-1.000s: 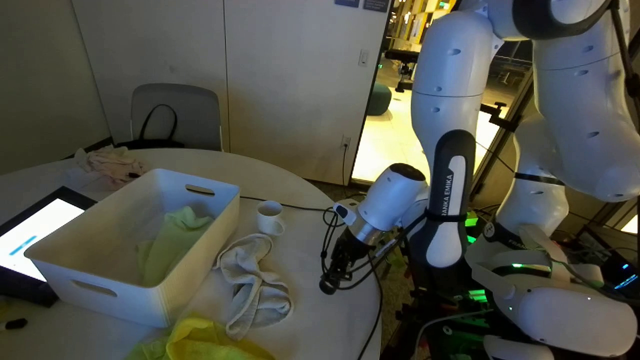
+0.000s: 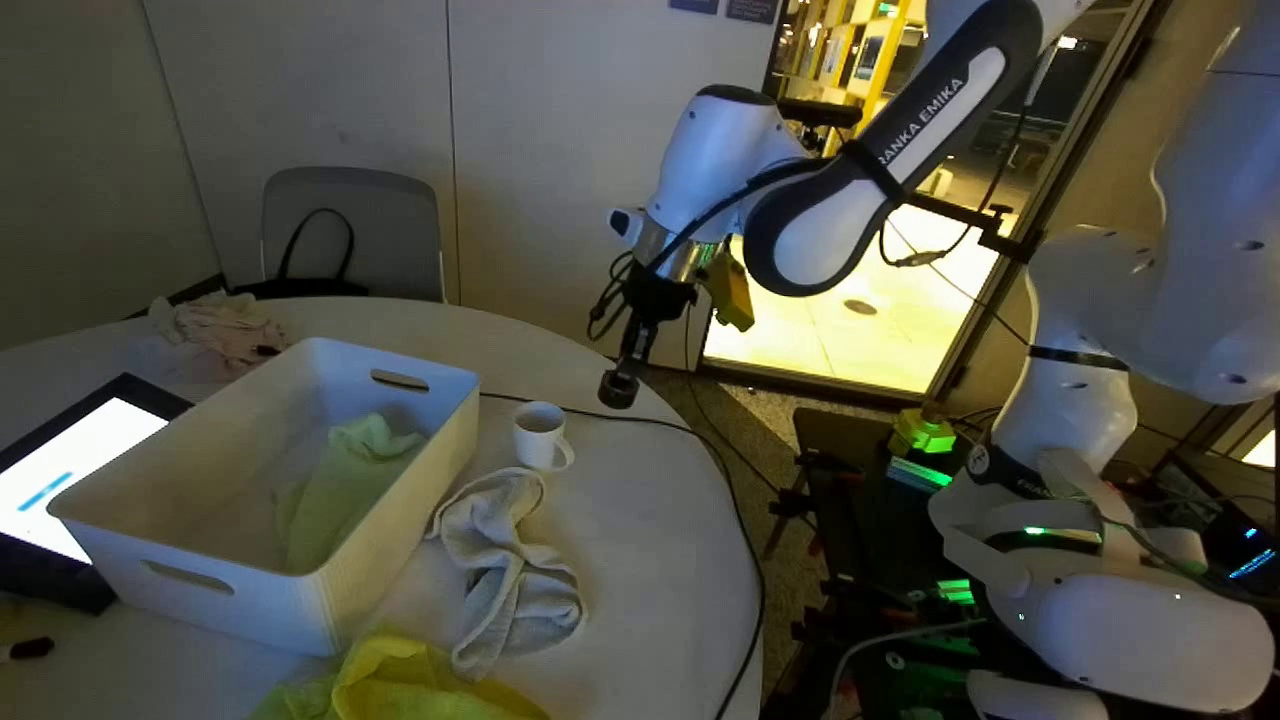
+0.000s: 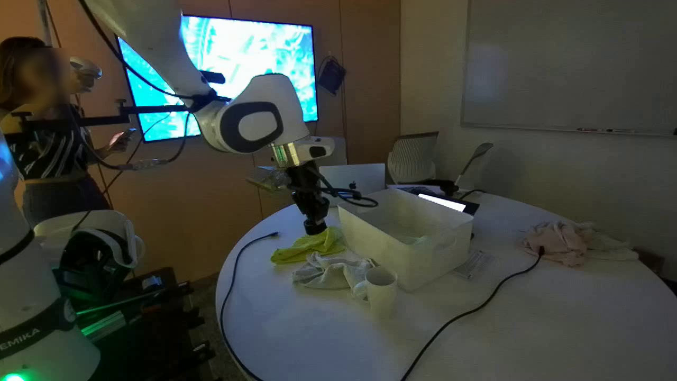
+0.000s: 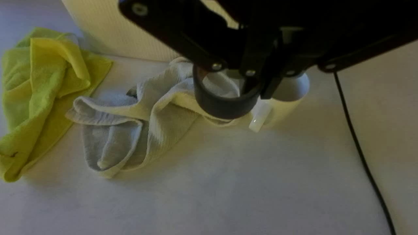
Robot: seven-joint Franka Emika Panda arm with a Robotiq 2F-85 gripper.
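My gripper is shut on a dark ring (image 4: 225, 106), which looks like a roll of tape. In exterior view 1 the gripper (image 2: 636, 342) hangs above the table with the ring (image 2: 618, 389) at its tip, clear of the surface. A white mug (image 2: 536, 442) stands upright; the wrist view shows it partly hidden behind the fingers. Beside it lies a crumpled grey towel (image 4: 156, 113), and farther left a yellow-green towel (image 4: 39, 90). The white bin (image 2: 396, 528) holds a pale green cloth (image 2: 348, 480).
Black cables (image 3: 473, 311) run over the round white table (image 3: 539, 330). A screen (image 2: 90, 468) stands beside the bin, and pinkish cloth (image 2: 222, 330) lies at the table's back. Bare tabletop shows in front of the grey towel in the wrist view.
In exterior view 1 my gripper has risen and moved toward the back of the table, with the dark piece still at its tip. Mug, towels and bin stay where they were.
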